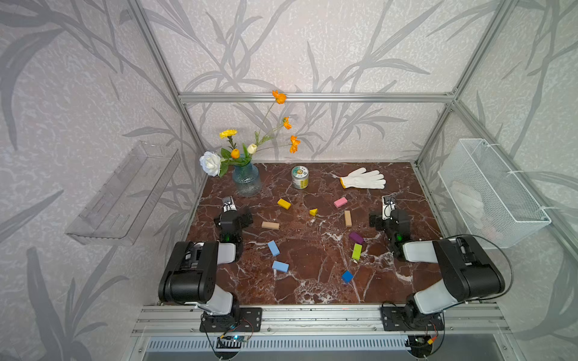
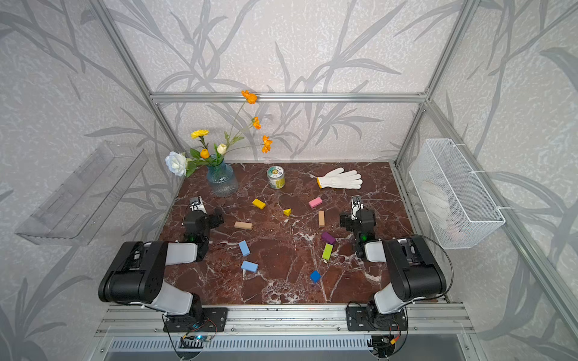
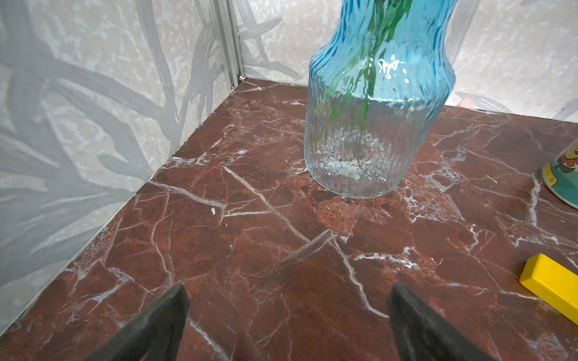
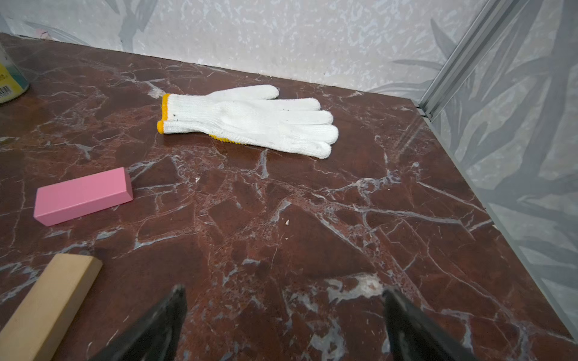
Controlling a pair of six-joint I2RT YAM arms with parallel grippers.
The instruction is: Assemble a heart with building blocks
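Building blocks lie scattered and apart on the table. Toward the left are a yellow block point(image 1: 284, 204), a wooden block point(image 1: 270, 225) and two light blue blocks, one tilted point(image 1: 273, 248) and one nearer the front point(image 1: 280, 266). A small yellow piece point(image 1: 313, 212) sits mid-table. Farther right lie a pink block point(image 4: 84, 195), an upright-turned wooden block point(image 1: 348, 218), a purple block point(image 1: 355, 238), a green block point(image 1: 357, 251) and a dark blue block point(image 1: 347, 276). My left gripper is open and empty at the left side; my right gripper, also open and empty, is at the right.
A glass vase point(image 3: 367, 150) of flowers stands back left, with a can point(image 1: 299, 177) beside it. At the back right lies a white glove point(image 4: 247, 120). Baskets hang at left point(image 1: 114, 198) and right point(image 1: 511, 222). The table's front middle is clear.
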